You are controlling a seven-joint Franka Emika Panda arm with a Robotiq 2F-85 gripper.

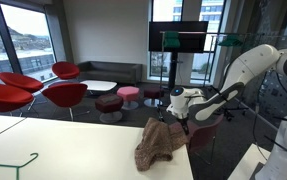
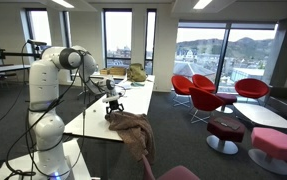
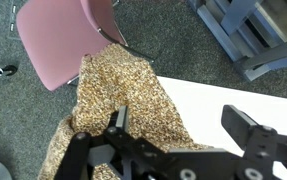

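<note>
A brown cloth (image 1: 159,144) lies rumpled over the edge of the white table (image 1: 83,150), part of it hanging down in exterior view 2. My gripper (image 1: 182,118) is just above the cloth's upper right part in exterior view 1. In the wrist view, the two dark fingers stand wide apart at the bottom, and the speckled cloth (image 3: 128,95) spreads below and ahead of the left one. Nothing shows gripped between them. A green hanger (image 1: 11,165) rests on the table at the far left.
A pink chair (image 3: 65,38) stands close to the table edge beside the cloth. Red chairs (image 1: 65,95) and stools are farther off on the floor. The table's middle is bare.
</note>
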